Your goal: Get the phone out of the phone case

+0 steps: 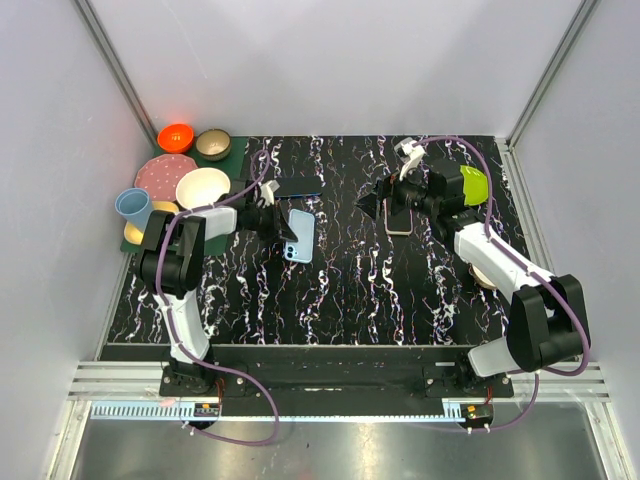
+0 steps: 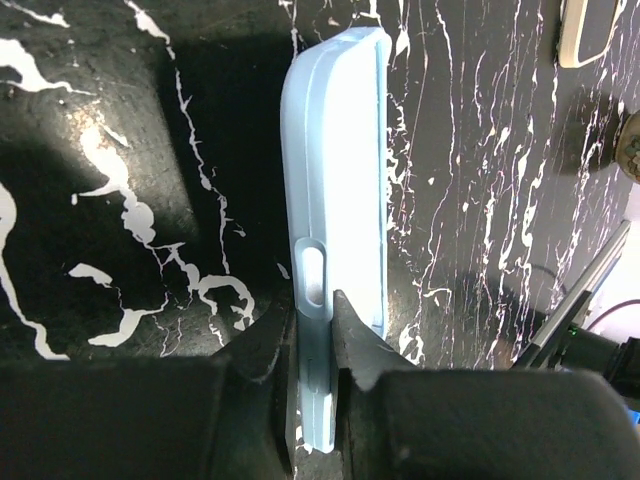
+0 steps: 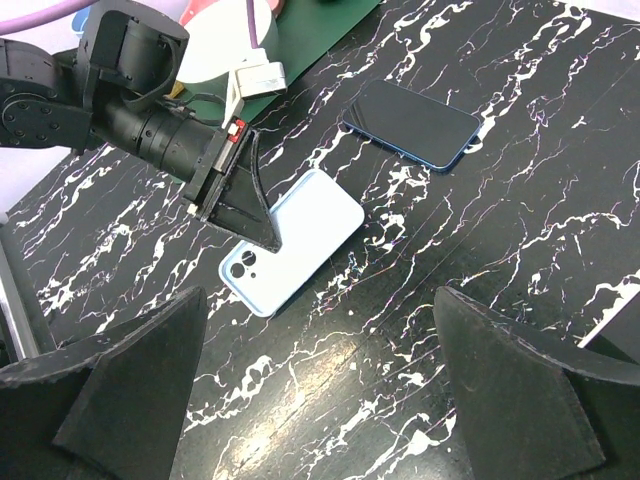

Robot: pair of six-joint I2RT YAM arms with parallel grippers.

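Observation:
A pale blue phone case (image 1: 301,231) is gripped by its edge in my left gripper, which is shut on it. In the left wrist view its side wall with an oval cutout faces up between the fingers, and no phone shows inside. From the right wrist view, the case (image 3: 303,245) is at or just above the table, camera holes toward the near left. A dark blue phone (image 3: 412,122) lies flat, out of the case, farther back. My right gripper stands open above the table, nothing between its fingers.
A green mat with a pink plate (image 1: 163,176) and blue cup (image 1: 134,206) fills the left side. Behind it stand orange and brown bowls. A light-framed rectangle (image 1: 398,222) lies below the right gripper. The table's front middle is clear.

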